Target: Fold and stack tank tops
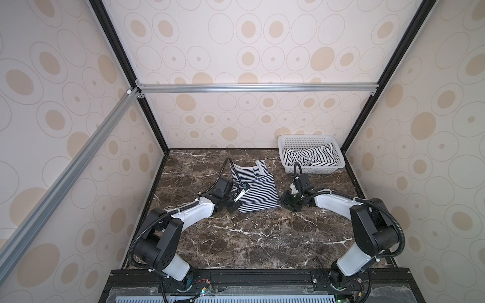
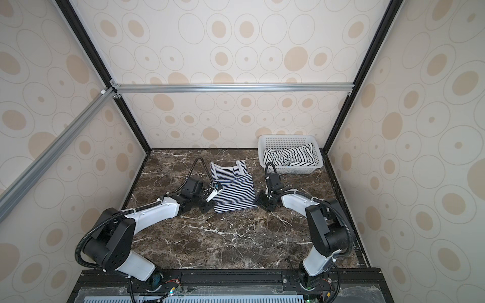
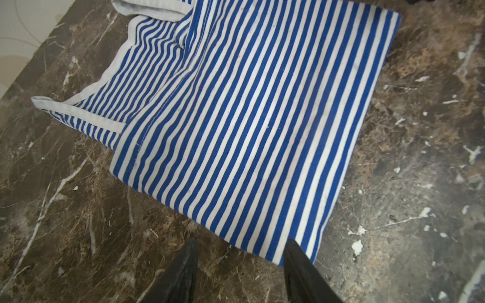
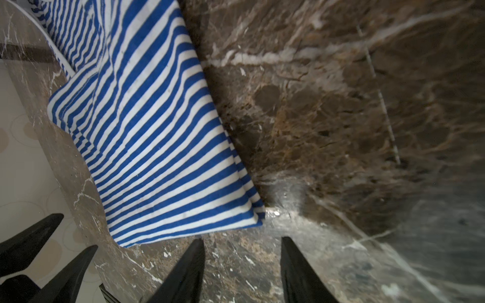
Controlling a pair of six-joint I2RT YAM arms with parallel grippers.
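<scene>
A blue-and-white striped tank top (image 1: 256,189) lies on the marble-patterned table between my two arms. Its lower part is doubled up over the body, and the straps (image 2: 241,166) point to the back wall. At its left front corner my left gripper stands open, with the cloth's corner just ahead of the fingers. On the opposite side, my right gripper is also open, close to the other front corner. Neither one has cloth between its fingers. More striped tops (image 1: 309,155) lie bunched in the white basket (image 1: 313,170).
The perforated basket stands at the back right, against the wall, behind my right arm. Bare table (image 2: 232,240) stretches in front of the top, and more is free at the back left (image 1: 189,164).
</scene>
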